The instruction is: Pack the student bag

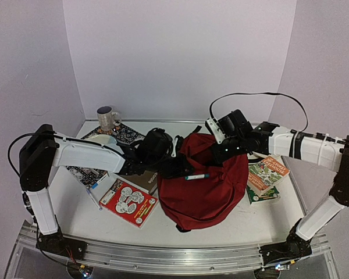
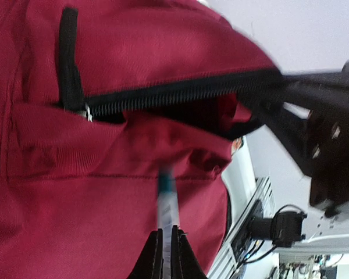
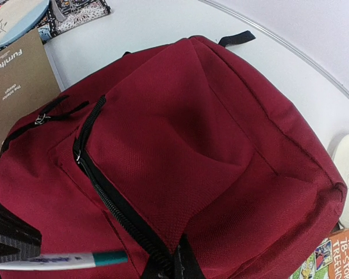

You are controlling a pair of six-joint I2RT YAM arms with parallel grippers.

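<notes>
The dark red bag point(image 1: 206, 200) lies mid-table, its zipped pocket gaping, as the left wrist view shows. My left gripper is shut on a white marker point(image 2: 167, 208) with a teal end. In the top view the marker point(image 1: 196, 176) lies across the bag's front, below the opening, its teal tip to the right. On the opening's upper edge, my right gripper is shut on the zippered flap of the bag point(image 3: 180, 174), which is pulled up. The pocket's inside is mostly dark.
To the left lie a red book point(image 1: 129, 201), a brown book point(image 1: 145, 181) and another pen point(image 1: 95, 199). A mug point(image 1: 106, 118) stands at the back left. Books point(image 1: 267, 173) lie right of the bag. The front strip of table is clear.
</notes>
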